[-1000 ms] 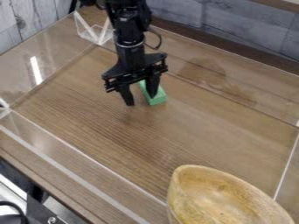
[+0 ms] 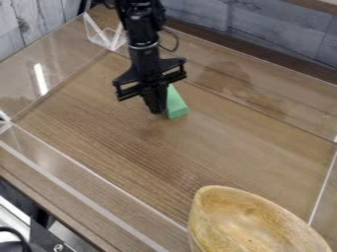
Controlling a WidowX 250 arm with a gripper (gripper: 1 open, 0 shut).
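My black arm reaches down from the top centre. Its gripper (image 2: 153, 93) is low over the wooden table, at the left side of a small light green object (image 2: 172, 104). The fingers partly hide that object; whether they touch it or grip it I cannot tell.
A large yellow bowl (image 2: 254, 221) lies at the bottom right. The wooden table (image 2: 145, 167) is otherwise clear in the middle and on the right. Clear plastic and white items stand along the left and back edges.
The gripper has shifted slightly up the picture from where it was about a second ago, and its fingers look somewhat differently angled. The green object stays in about the same place.
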